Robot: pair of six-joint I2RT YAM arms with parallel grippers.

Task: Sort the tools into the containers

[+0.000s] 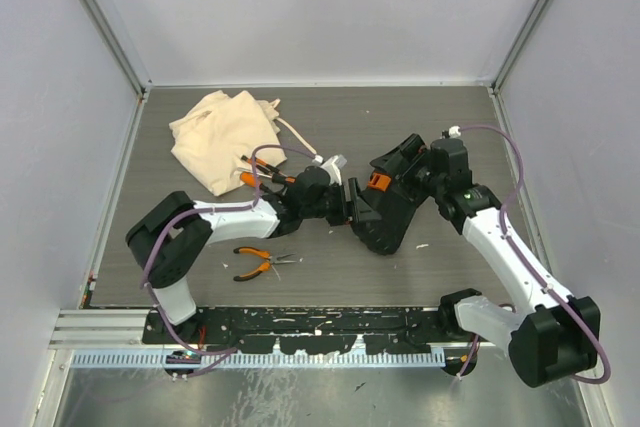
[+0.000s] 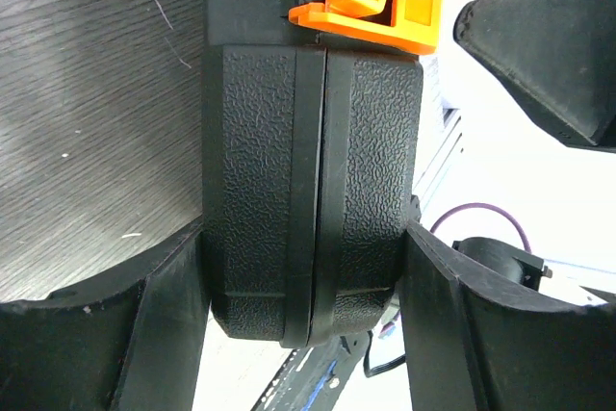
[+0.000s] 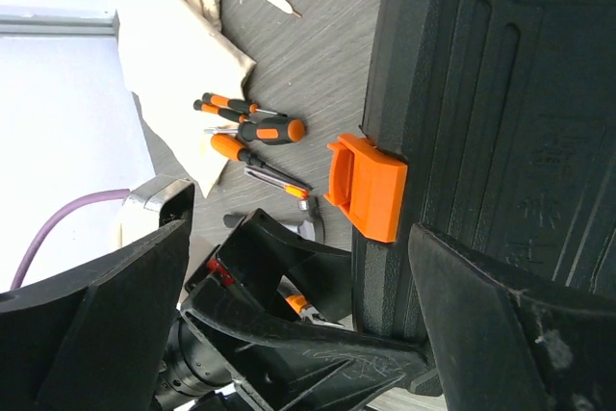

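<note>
A black toolbox [image 1: 395,212] with an orange latch [image 3: 371,188] stands between my two arms on the right half of the table. My left gripper is shut on the end of the toolbox, its fingers pressed to both sides. Above the box, near the latch, my right gripper is open with nothing held between its fingers. Orange-handled pliers [image 1: 264,263] lie at the front left. Several screwdrivers [image 3: 252,122] and a hammer [image 3: 306,226] lie beyond the left arm, partly hidden in the top view.
A cream cloth bag [image 1: 225,137] with a cord lies at the back left. White walls [image 1: 80,127] close in the table's sides and back. Bare table [image 1: 340,112] shows behind the toolbox and at the front left.
</note>
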